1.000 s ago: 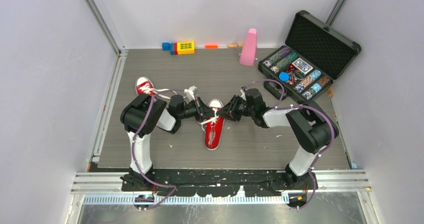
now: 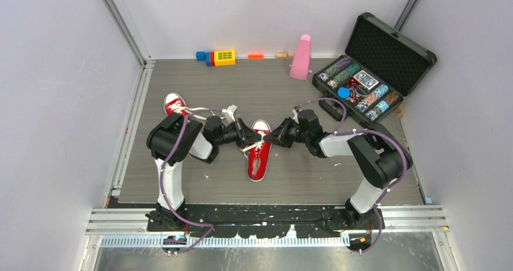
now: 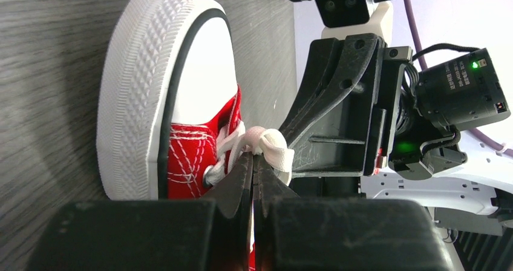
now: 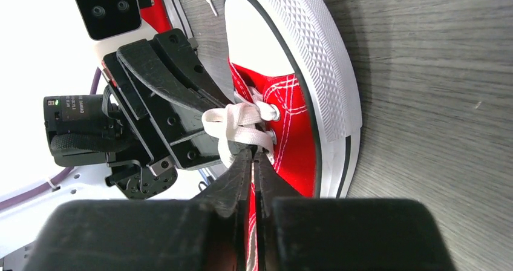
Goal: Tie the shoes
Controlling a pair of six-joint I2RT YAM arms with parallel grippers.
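Observation:
A red shoe with white laces point(image 2: 259, 162) lies in the middle of the table, its white toe cap point(image 3: 205, 71) pointing away. Both grippers meet over the lacing. From the left side my left gripper reaches in, shut, its tips against the white lace point(image 3: 275, 147). Opposite it, my right gripper has its tips close together at the looped lace point(image 4: 239, 123); whether they pinch it is hidden. Loops of lace lie around the meeting fingertips. A second red shoe point(image 2: 174, 103) lies at upper left, partly behind my left arm, with loose laces.
Toy blocks point(image 2: 224, 57) line the back edge. A pink cone-shaped object point(image 2: 301, 59) stands back right, beside an open black case point(image 2: 393, 53) holding chips and cards. The table in front of the arms is clear.
The right arm has shifted very slightly toward the front right. The left arm and the shoes look unchanged.

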